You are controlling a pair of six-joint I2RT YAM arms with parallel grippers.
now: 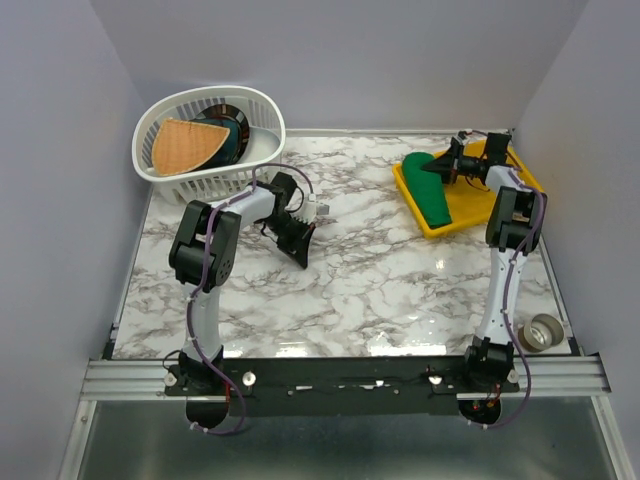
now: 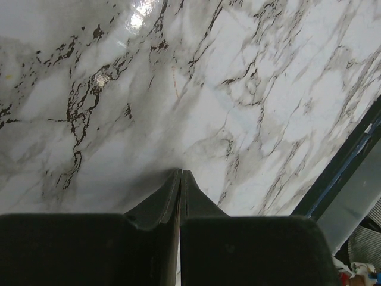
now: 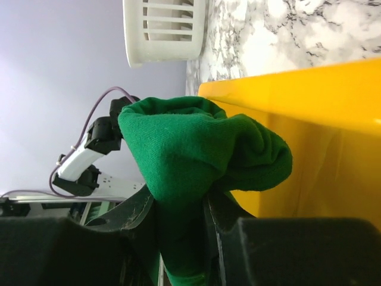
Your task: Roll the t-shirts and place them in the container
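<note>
In the top view a green shirt lies as a long bundle in the left part of the yellow tray. My right gripper is at its upper end; in the right wrist view it is shut on the green shirt, whose folded top flops over above the fingers. My left gripper is low over the bare marble table, shut with nothing showing between its fingertips, as the left wrist view shows too.
A white basket with folded cloths, one orange, stands at the back left. A metal bowl is at the front right. The middle of the table is clear.
</note>
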